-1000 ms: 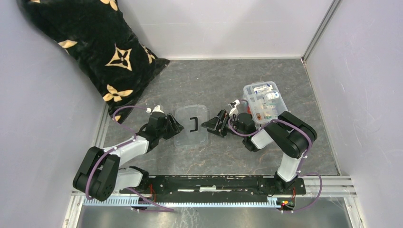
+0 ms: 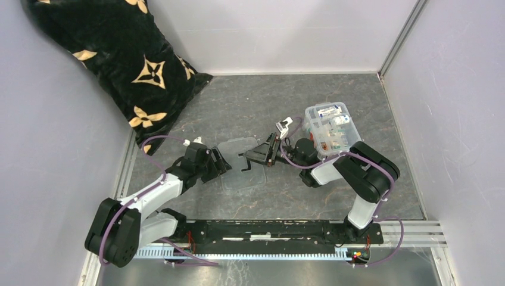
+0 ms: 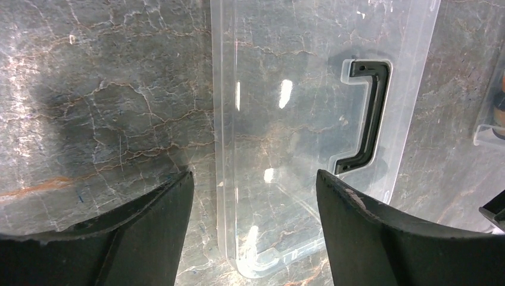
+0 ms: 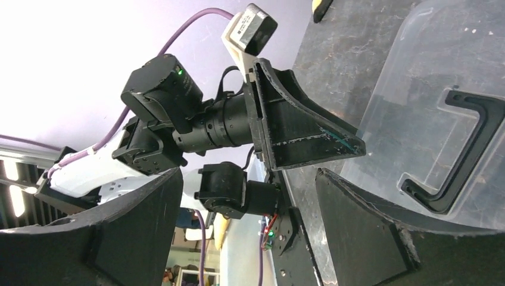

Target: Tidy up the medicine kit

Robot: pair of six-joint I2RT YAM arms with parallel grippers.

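Observation:
A clear plastic lid [image 2: 235, 179] with a black handle [image 3: 376, 113] lies on the stone surface between both grippers. My left gripper [image 2: 221, 163] stands open at the lid's left edge; its wrist view shows the lid between and beyond the fingers. My right gripper [image 2: 265, 152] is open over the lid's right part, with nothing held between its fingers. To the right, the clear medicine box [image 2: 348, 140] holds white packets and small items, partly hidden by the right arm.
A black patterned cushion [image 2: 146, 77] fills the back left. The back middle of the surface [image 2: 262, 101] is bare. Walls enclose the sides and back; a dark rail runs along the front edge.
My right gripper has moved left over the lid. My left gripper has shifted slightly toward the front, and the lid sits slightly further right and lower in the top view.

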